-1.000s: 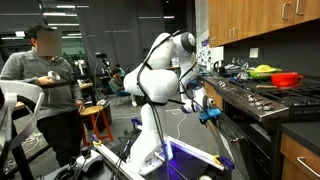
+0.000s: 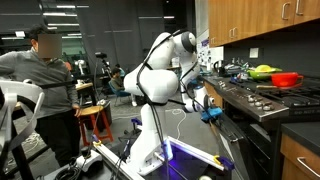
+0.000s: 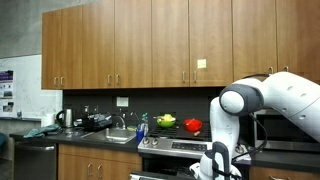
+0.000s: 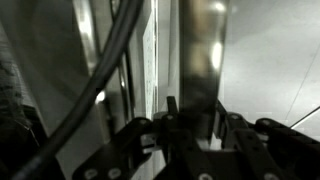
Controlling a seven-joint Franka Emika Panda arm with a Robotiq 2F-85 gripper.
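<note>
In the wrist view, a shiny metal bar [image 4: 206, 45], apparently a handle, runs down from the top edge to my gripper. Dark finger parts lie close about the bar's lower end. The view is too dark there to tell how far the fingers stand apart or whether both touch the metal. Exterior view 1 has my gripper [image 2: 209, 114], with blue parts, low beside the dark oven front [image 2: 236, 133]. From exterior view 2 the arm [image 3: 226, 130] reaches down in front of the counter, its fingers hard to make out.
A red pot [image 2: 286, 79] stands on the stove [image 2: 275, 98] above. A black cable [image 4: 85, 95] crosses the wrist view's left side. Wooden drawers [image 2: 299, 158] flank the oven, and a person [image 2: 48, 85] stands at the left. Grey floor beside the arm has cables and blue strips lying on it.
The person at the left has shifted a little. My arm and gripper look almost unmoved in exterior view 1.
</note>
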